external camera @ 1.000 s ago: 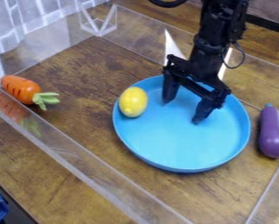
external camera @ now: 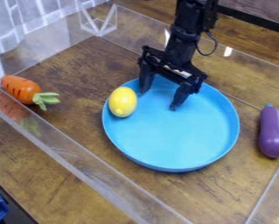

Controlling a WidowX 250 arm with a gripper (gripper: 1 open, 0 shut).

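My black gripper [external camera: 170, 68] is low over the back part of a blue round plate [external camera: 170, 136], its fingers spread open. A yellow egg-shaped object [external camera: 122, 102] rests on the plate's left side, to the front left of the gripper and apart from it. Whether anything small lies under the fingers cannot be made out.
A carrot [external camera: 28, 92] lies on the wooden table [external camera: 59, 157] at the left. A purple eggplant [external camera: 270, 131] lies right of the plate. Transparent walls cross the table at the left. Bare wood surrounds the plate at the front.
The arm and gripper have shifted left across the back of the plate. The plate and yellow object sit slightly further left than a second ago.
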